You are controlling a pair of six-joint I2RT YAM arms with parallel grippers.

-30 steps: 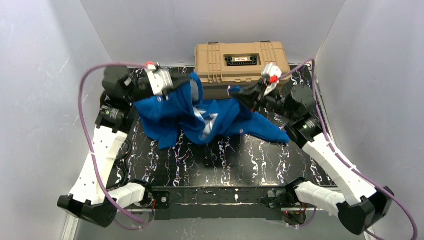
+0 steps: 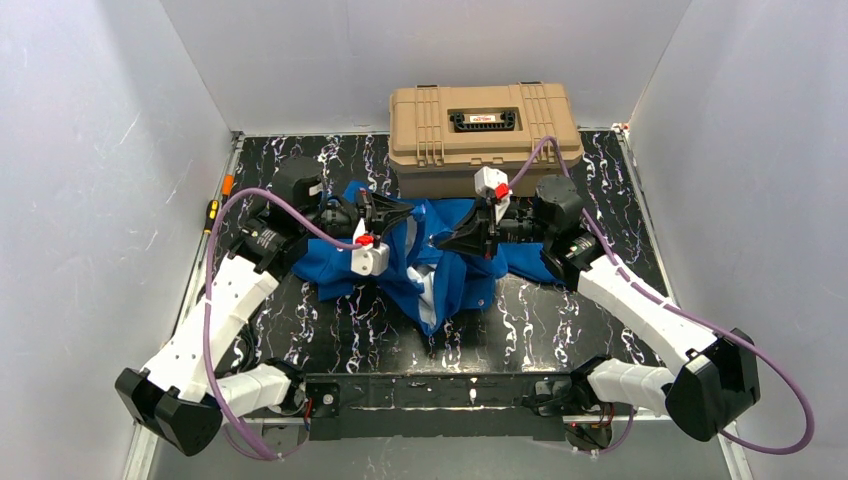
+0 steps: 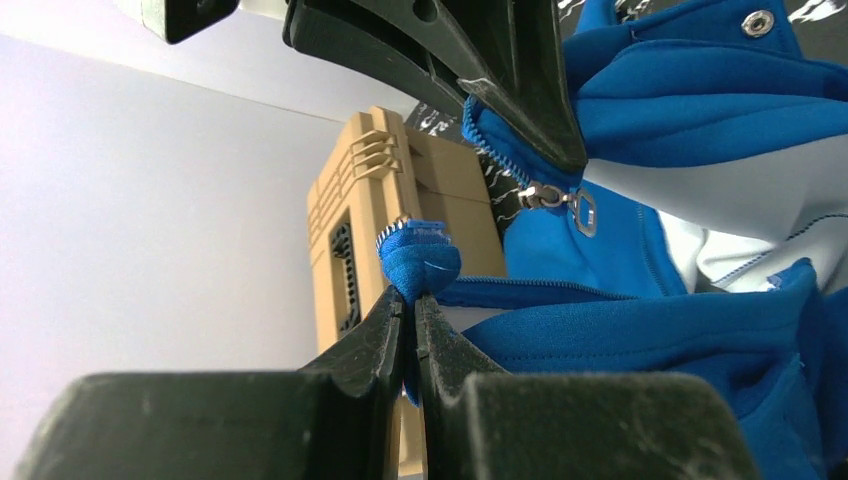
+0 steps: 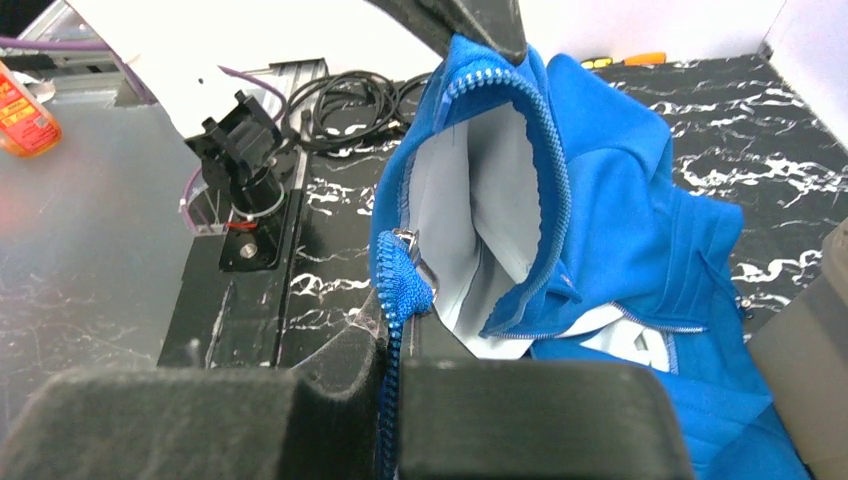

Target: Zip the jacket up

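Note:
The blue jacket [image 2: 460, 290] lies bunched in the middle of the table, its grey-white lining showing. Its two zipper edges are raised, facing each other. My left gripper [image 2: 405, 210] is shut on one zipper end, whose blue tape and teeth [image 3: 415, 255] stick up from the fingertips in the left wrist view. My right gripper [image 2: 445, 240] is shut on the other end, with the metal slider and pull [image 3: 560, 200] just beside its fingertips. The right wrist view shows that tape [image 4: 400, 285] between the fingers. The two held ends are a short way apart.
A tan case [image 2: 485, 150] stands along the back. Cables [image 4: 355, 115] and orange-handled tools [image 2: 227, 186] lie at the left edge. The front strip of the marble-patterned table is clear.
Over the last second both arms came down and inward, my right gripper moving left, bringing the held zipper ends closer and pulling the jacket toward the front.

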